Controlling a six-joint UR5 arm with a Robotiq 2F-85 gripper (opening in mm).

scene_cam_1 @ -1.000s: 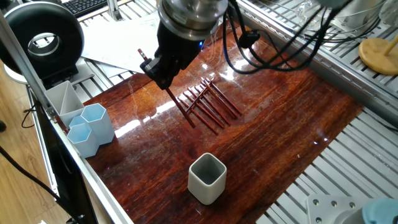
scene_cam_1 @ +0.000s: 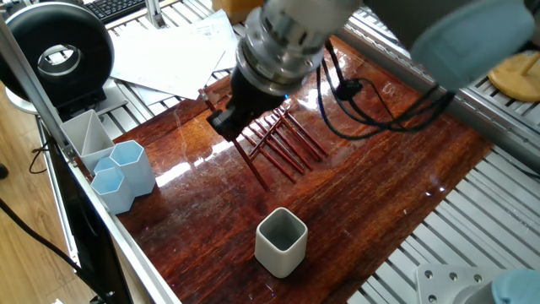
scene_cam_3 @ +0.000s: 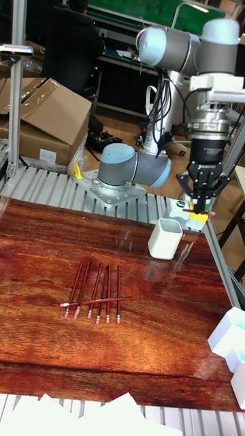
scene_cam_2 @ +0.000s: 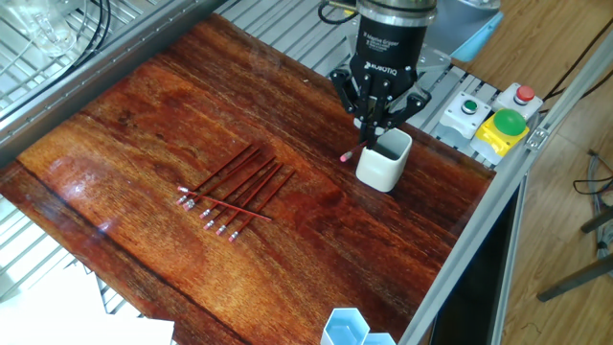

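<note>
My gripper [scene_cam_1: 221, 125] is shut on a dark red pencil [scene_cam_1: 253, 169], which sticks out on both sides of the fingers and slants in exterior view 1. In exterior view 2 the pink eraser end of the held pencil [scene_cam_2: 346, 156] shows just left of the cup. A white square cup [scene_cam_1: 281, 243] stands upright, its visible inside empty. Raised off the board, the gripper [scene_cam_3: 201, 206] appears to the right of the cup [scene_cam_3: 165, 240] in exterior view 3. Several red pencils [scene_cam_2: 251, 195] lie side by side on the wooden board, one crossing over the others.
Light blue hexagonal holders [scene_cam_1: 132, 160] stand at the board's edge, beside a white angular container [scene_cam_1: 87, 135]. White papers [scene_cam_1: 173, 59] lie past another edge. Green and red push buttons [scene_cam_2: 508, 122] sit outside the board. Bare wood [scene_cam_1: 371, 177] surrounds the cup.
In exterior view 1 the gripper and held pencil have shifted right and slightly down, and the arm has swung right. The cup and the lying pencils have stayed put.
</note>
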